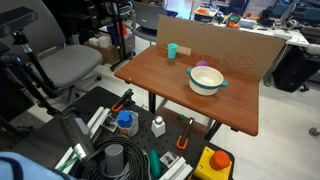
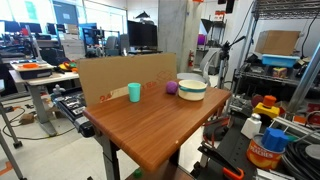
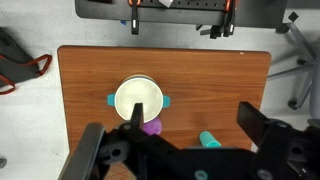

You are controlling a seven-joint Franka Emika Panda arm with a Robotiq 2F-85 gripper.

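Observation:
On the brown wooden table [image 1: 160, 75] stands a white pot [image 1: 207, 80] with teal handles, which looks empty from above in the wrist view. Close behind it is a small purple object [image 2: 172, 88], partly hidden by the pot in exterior view 1. A teal cup [image 1: 172, 50] stands upright apart from them, towards the table's far left corner. My gripper looks down from high above the table, its dark fingers spread apart. Nothing shows between them, and they touch none of the objects. The purple object [image 3: 152, 127] shows near one finger in the wrist view.
A cardboard screen [image 1: 220, 45] borders the table's far side. By the near edge, a dark bench carries bottles, a cable coil [image 1: 128, 158] and a yellow object [image 1: 212, 163]. Much of the tabletop's left half in exterior view 1 is clear.

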